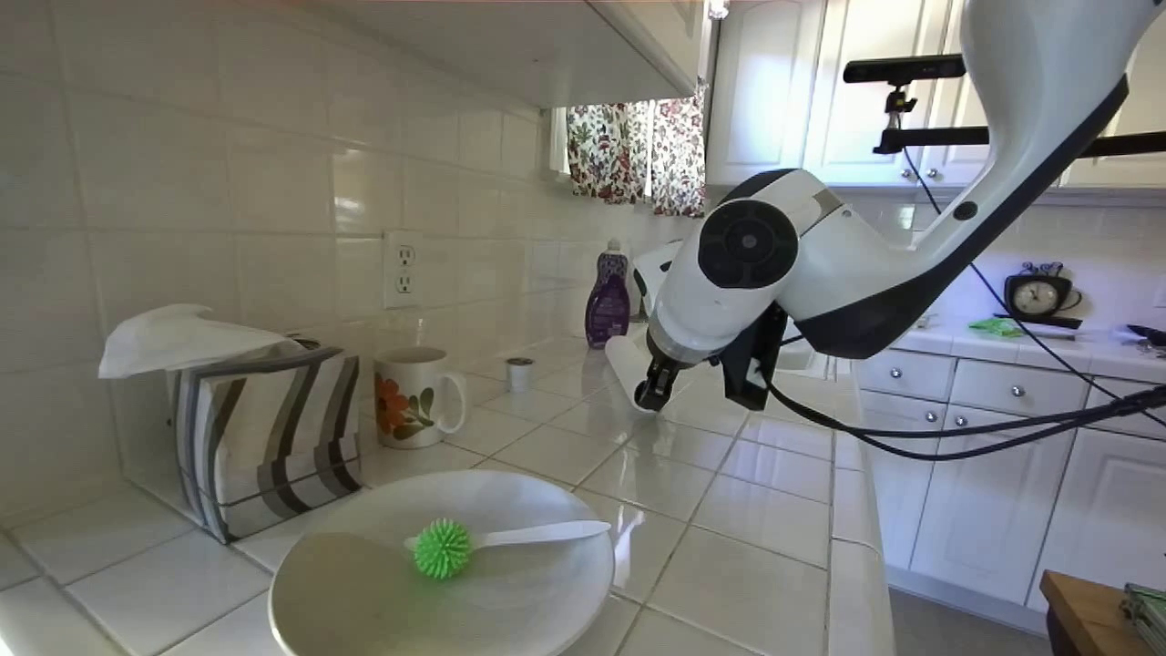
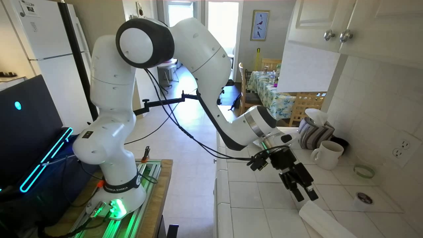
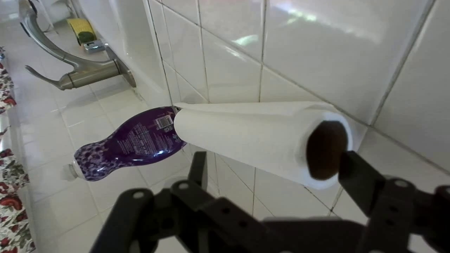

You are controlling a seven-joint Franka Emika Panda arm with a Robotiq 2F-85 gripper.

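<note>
A white paper towel roll [image 3: 244,130] lies on its side on the tiled counter, its brown hollow end facing my gripper in the wrist view. My gripper is open, with one finger [image 3: 197,168] on either side of the view and the roll's near end appearing between them, close to the right finger. In exterior view 2 the gripper [image 2: 306,194] hangs tilted over the near end of the roll [image 2: 327,220]. Whether the fingers touch the roll cannot be made out. Exterior view 1 shows the gripper [image 1: 653,392] covering much of the roll.
At the roll's far end stands a purple soap bottle [image 3: 139,137], near the faucet [image 3: 90,69]. A small white cup [image 1: 519,375], a flowered mug [image 1: 412,399], a tissue box [image 1: 273,432] and a bowl [image 1: 361,596] holding a green brush [image 1: 443,548] occupy the counter. Its front side is clear.
</note>
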